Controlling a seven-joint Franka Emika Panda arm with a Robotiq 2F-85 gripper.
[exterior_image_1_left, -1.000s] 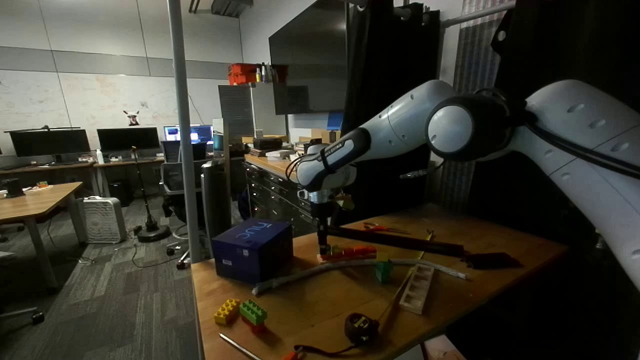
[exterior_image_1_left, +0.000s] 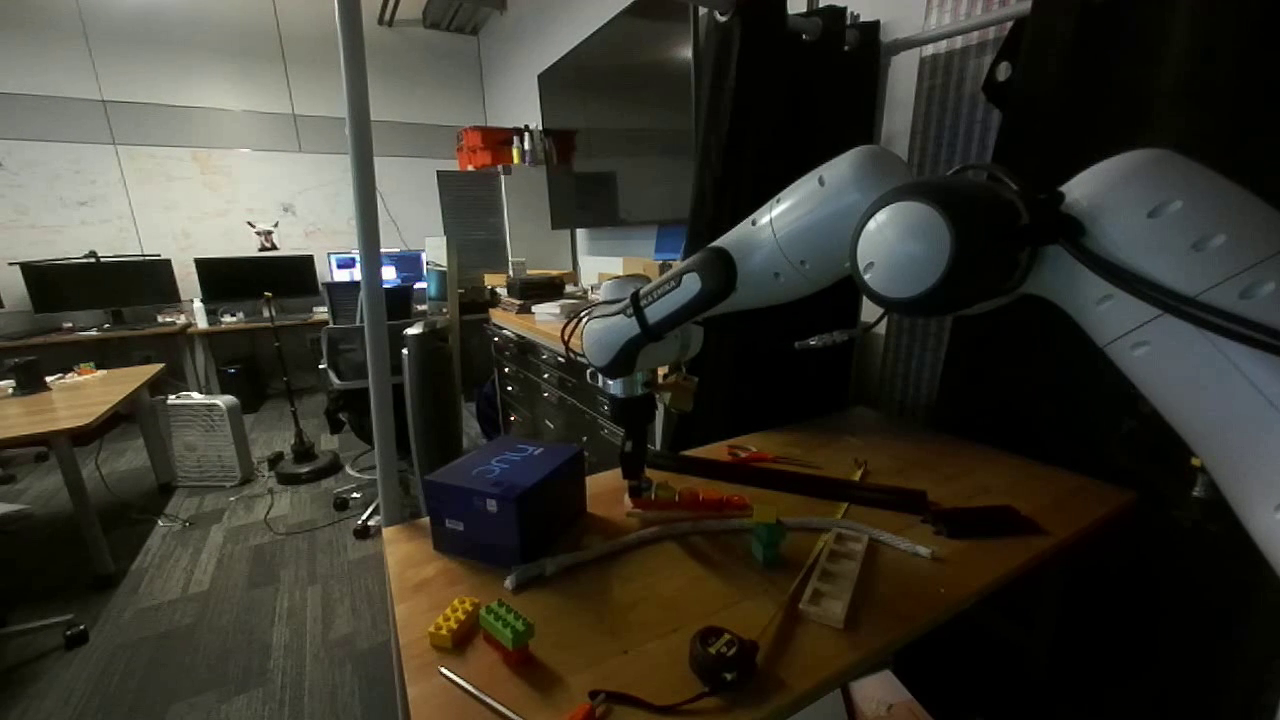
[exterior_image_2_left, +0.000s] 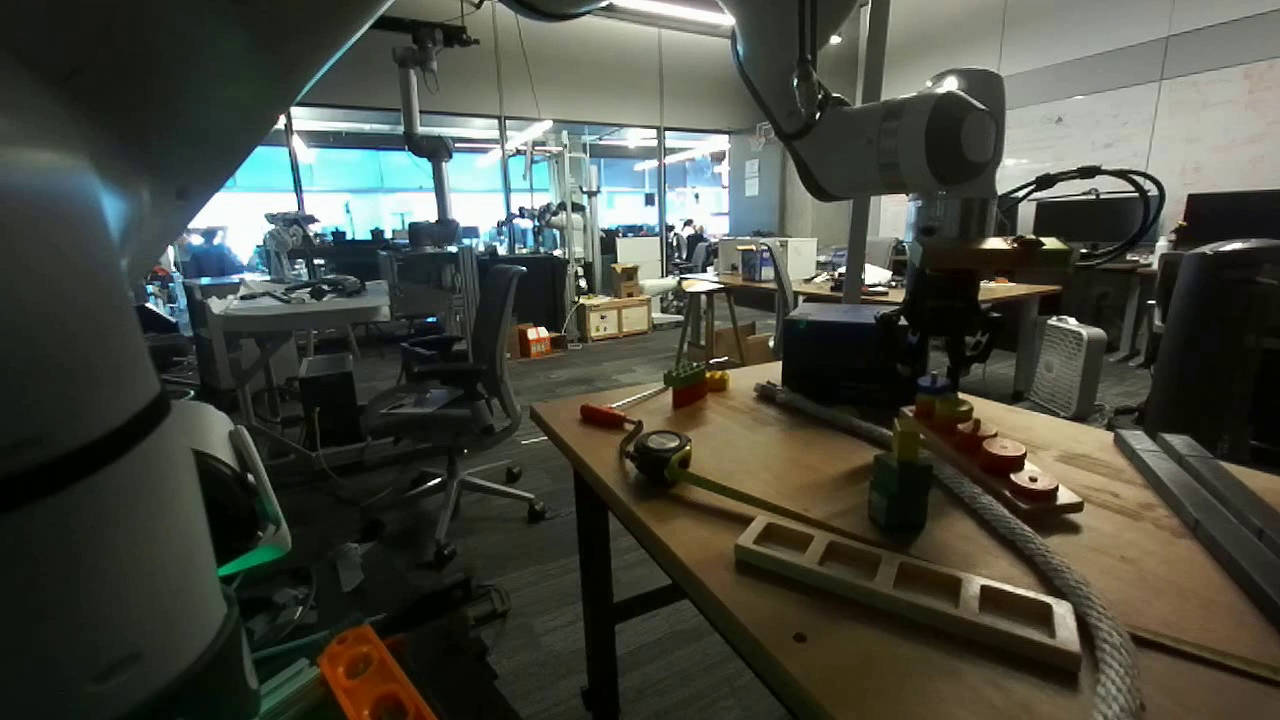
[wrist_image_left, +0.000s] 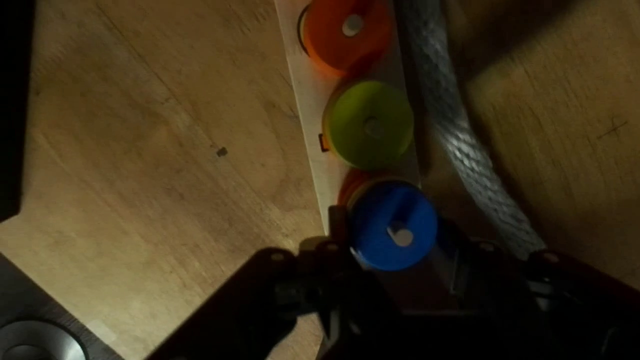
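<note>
A narrow wooden peg board (exterior_image_2_left: 1056, 498) lies on the table, bearing round discs on pegs. Red-orange discs (exterior_image_2_left: 1003, 455) sit along it, and a yellow-green disc (wrist_image_left: 372, 125) shows beside them in the wrist view. At the board's end nearest the box is a blue disc (wrist_image_left: 393, 225), with a pale peg tip visible at its hole. My gripper, pointing down over that end, is shut on the blue disc, one dark finger (wrist_image_left: 337, 225) on either side. Something red shows under the blue disc; how high it sits on the peg I cannot tell.
A dark blue box (exterior_image_1_left: 510, 498) stands close to the gripper. Along the board runs a grey rope (exterior_image_2_left: 1020, 534). Green and yellow blocks (exterior_image_2_left: 901, 490), a wooden tray with square slots (exterior_image_2_left: 864, 588), a tape measure (exterior_image_1_left: 722, 656) and dark bars (exterior_image_1_left: 792, 482) lie around.
In exterior view 1 my gripper has shifted slightly left and back. The board's near-box end appears a little further left with it. Other things on the table look unmoved.
</note>
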